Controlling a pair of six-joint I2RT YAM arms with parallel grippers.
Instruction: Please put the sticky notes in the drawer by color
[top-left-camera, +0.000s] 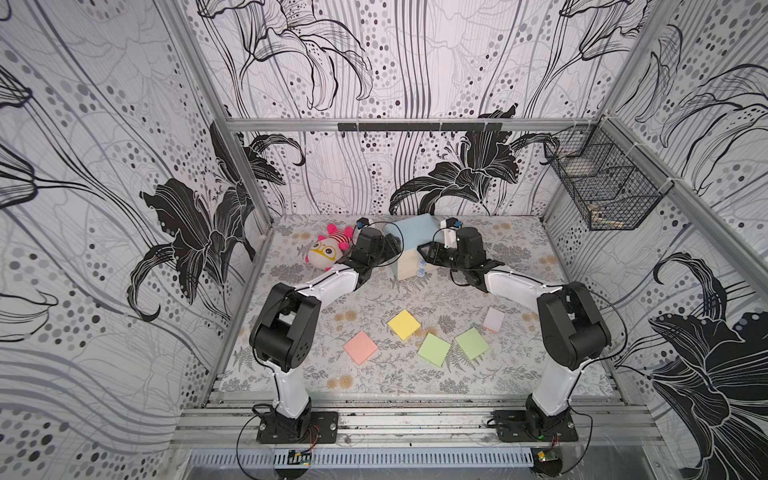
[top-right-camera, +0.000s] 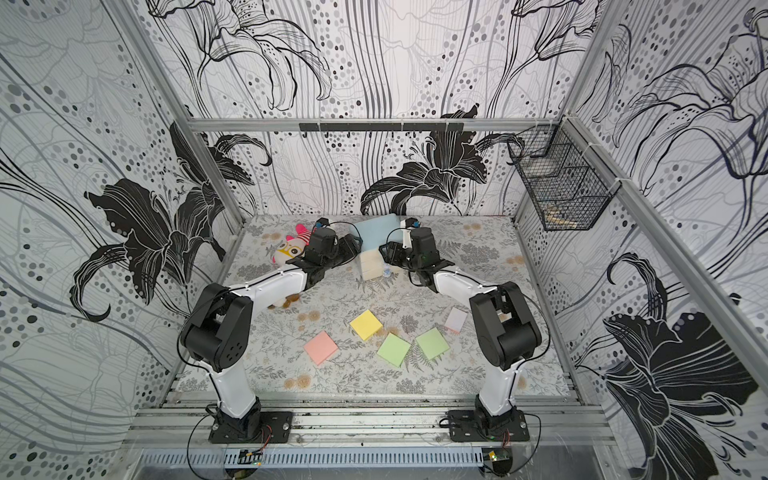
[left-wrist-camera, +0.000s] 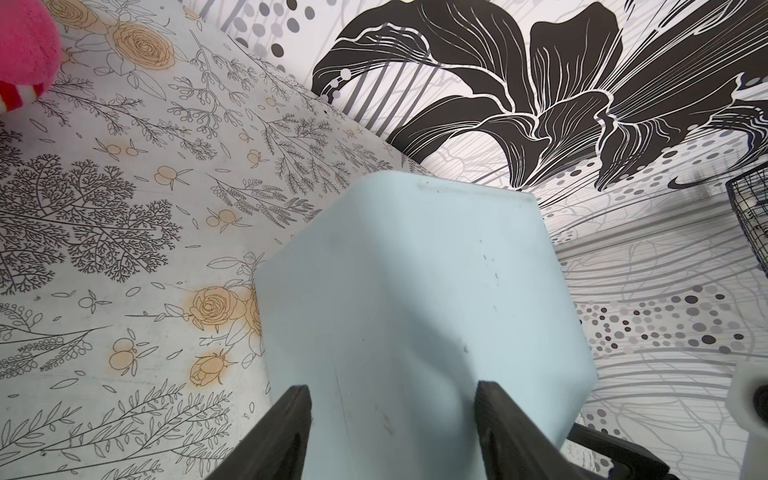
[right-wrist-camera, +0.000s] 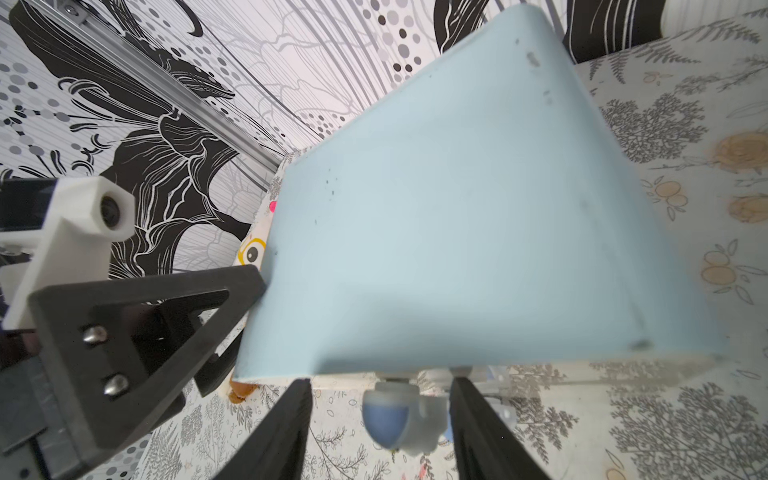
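Note:
A pale blue drawer box with a cream front stands at the back centre. My left gripper is at its left side, fingers apart against the blue surface. My right gripper is at its right, fingers apart around a small blue knob on the drawer front; whether it touches the knob is unclear. Sticky notes lie flat in the front middle: pink, yellow, two green, and pale lilac.
A pink-striped plush toy lies left of the box, partly behind my left arm. A black wire basket hangs on the right rail. The table between the box and the notes is clear.

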